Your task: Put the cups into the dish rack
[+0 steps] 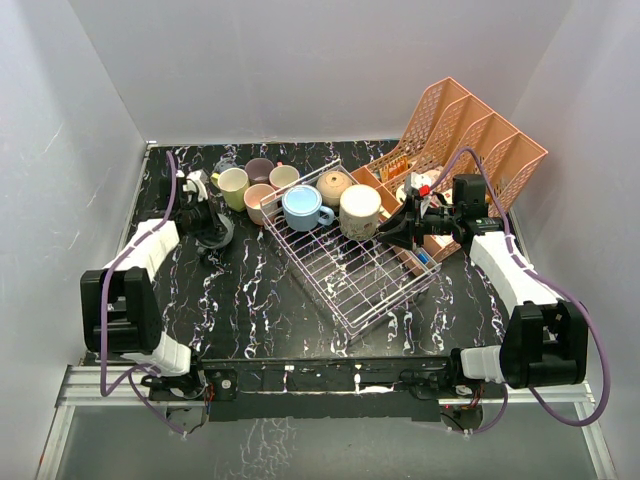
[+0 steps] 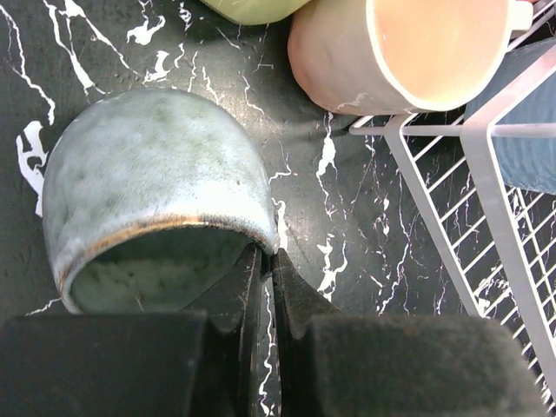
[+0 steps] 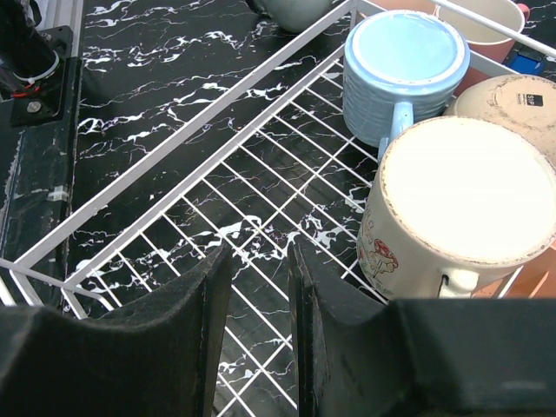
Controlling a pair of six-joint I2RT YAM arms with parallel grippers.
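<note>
A grey-green cup point(image 2: 161, 165) lies on its side on the dark counter at the left, its mouth facing my left gripper. That gripper is shut, its tips together at the right end of the cup's rim; whether the rim is caught between them I cannot tell. In the white wire rack point(image 1: 345, 275) sit a light-blue cup point(image 3: 400, 78), a cream cup point(image 3: 460, 200) with a printed figure and a beige cup point(image 1: 333, 185), all bottoms up. My right gripper stands open over the rack, nothing between its fingers, right of the cream cup.
Behind the grey-green cup stand a yellow-green cup point(image 1: 233, 187), a pink cup point(image 1: 258, 200), a mauve cup point(image 1: 259, 170) and another pale cup point(image 1: 284, 177). An orange drainer point(image 1: 470, 140) leans at the back right. The counter's left front is bare.
</note>
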